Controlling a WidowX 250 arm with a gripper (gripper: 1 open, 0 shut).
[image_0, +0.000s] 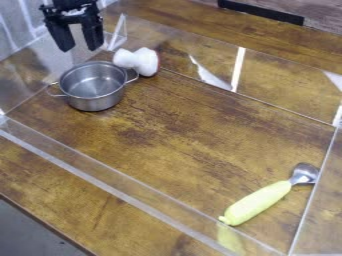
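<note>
My black gripper (76, 32) is at the top left, raised above and behind a steel pot (94, 96) with two side handles, its fingers open with nothing visible between them. Just right of the pot lies a white, rounded, lobed object (136, 61). At the lower right, an ice-cream scoop (257, 203) with a pale yellow-green handle and metal head lies on the wooden table (174, 150).
Clear plastic walls (120, 180) surround the work area, with white strips on the rear one (238, 68). The middle of the table is clear. A dark strip (261, 14) runs along the back edge.
</note>
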